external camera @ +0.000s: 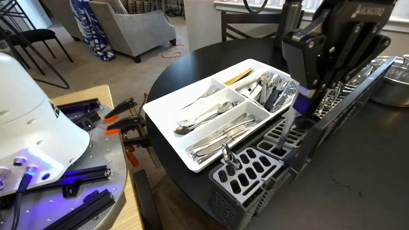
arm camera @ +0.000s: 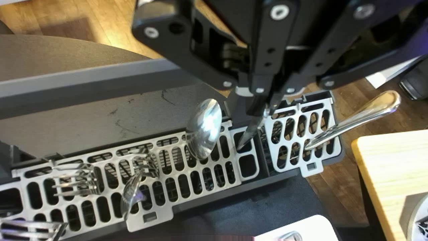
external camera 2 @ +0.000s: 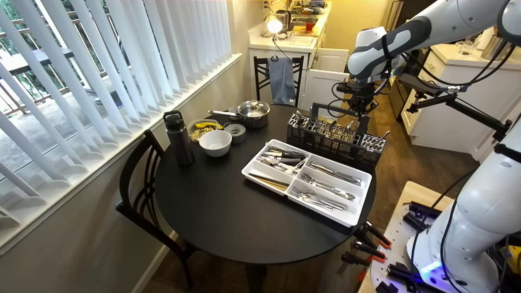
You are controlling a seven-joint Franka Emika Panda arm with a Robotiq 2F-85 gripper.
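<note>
A slotted cutlery basket [external camera: 226,199] with pale grey grid lids stands beside the white cutlery tray [external camera: 165,111]. In one of its larger openings a knife [arm camera: 247,136] stands upright at a slant, blade down; it also shows in exterior view 1 as a speckled blade [external camera: 288,128]. My gripper is right above that opening, shut on the knife's upper end. The fingers hide most of the part they grip. From the far side, the gripper [external camera 2: 361,113] appears over the basket [external camera 2: 317,141].
A spoon [arm camera: 204,128], several forks [arm camera: 78,180] and another utensil [arm camera: 357,120] stick up from the basket. Its raised black panel [external camera: 345,103] runs close along the gripper. A pot [external camera 2: 254,114], a white bowl [external camera 2: 215,143] and a bottle [external camera 2: 179,139] stand farther off.
</note>
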